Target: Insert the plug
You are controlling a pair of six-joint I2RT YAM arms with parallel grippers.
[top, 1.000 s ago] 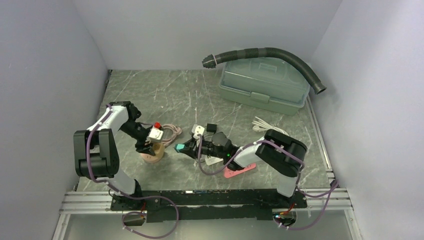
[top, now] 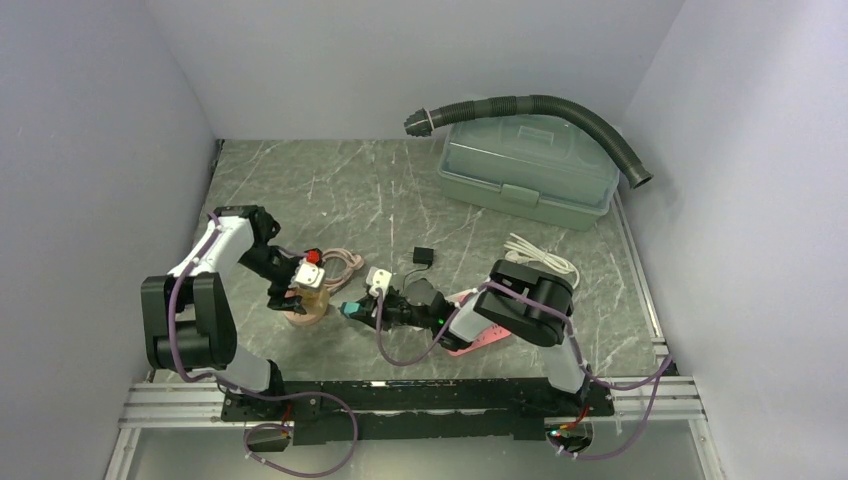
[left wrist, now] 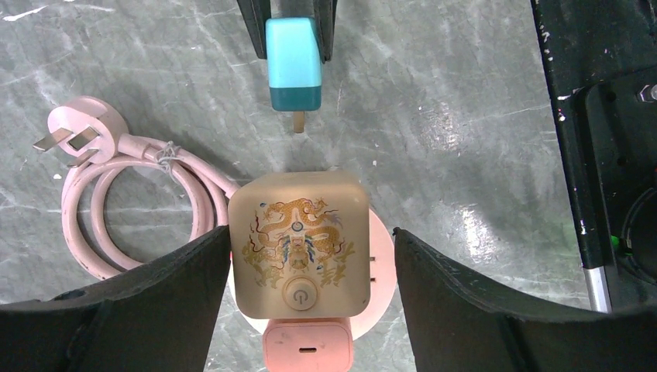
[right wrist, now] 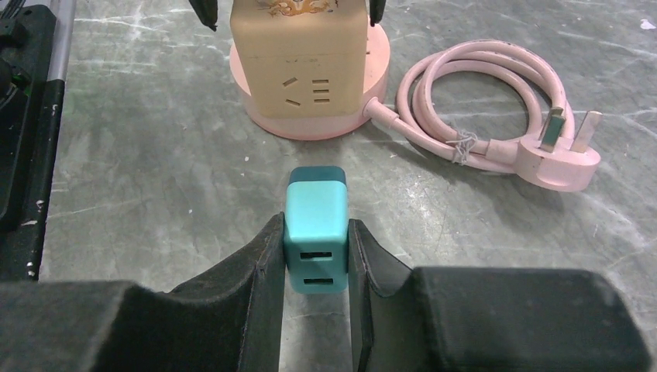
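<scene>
A teal plug is held between the fingertips of my right gripper; in the left wrist view its metal prong (left wrist: pixel 299 122) points toward the beige socket block (left wrist: pixel 300 248). The plug and block are apart, with a gap of bare table between them. Slots in the block's side (right wrist: pixel 307 91) face the plug in the right wrist view. My left gripper has one finger on each side of the block, which stands on a round pink base (right wrist: pixel 310 128). Some space shows between the block and the right-hand finger, so this gripper looks open.
Beside the base lies a coiled pink cable with its own plug (left wrist: pixel 87 128). Under the right arm is a pink power strip (top: pixel 487 337). A small black adapter (top: pixel 424 256), a white cable (top: pixel 541 254) and a green toolbox (top: pixel 530 165) are farther back. The back left table is clear.
My right gripper has moved left and a little toward the front edge, bringing the plug nearer the block. The left arm has shifted slightly, staying around the block.
</scene>
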